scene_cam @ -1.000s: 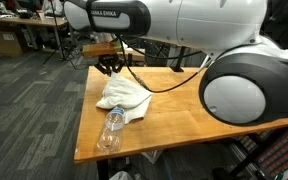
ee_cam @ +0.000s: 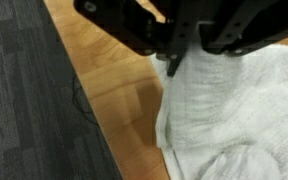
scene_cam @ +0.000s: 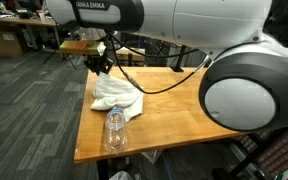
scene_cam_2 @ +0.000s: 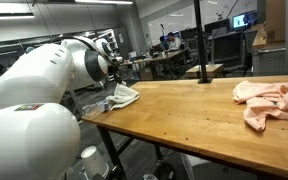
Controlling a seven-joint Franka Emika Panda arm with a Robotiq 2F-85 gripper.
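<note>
A white cloth [scene_cam: 116,95] lies crumpled on the left end of the wooden table, one part drawn up into a peak. At that peak my gripper [scene_cam: 101,69] is shut on the cloth, close above the table. In the wrist view the white cloth [ee_cam: 229,110] runs from between the dark fingers and spreads over the wood; the fingertips are in shadow and partly hidden. Exterior view 2 shows the gripper [scene_cam_2: 114,78] small, beside the raised cloth [scene_cam_2: 122,95].
Near the cloth's front edge is a clear plastic bottle [scene_cam: 115,130], close to the table's end. A pink cloth [scene_cam_2: 262,103] lies at the far end of the table [scene_cam_2: 179,110], with bare wood between. The floor [ee_cam: 24,100] drops away beside the table edge.
My gripper has moved a little to the left with the cloth's raised part, and the cloth has shifted left. The bottle has turned from slanted to nearly straight in exterior view 1.
</note>
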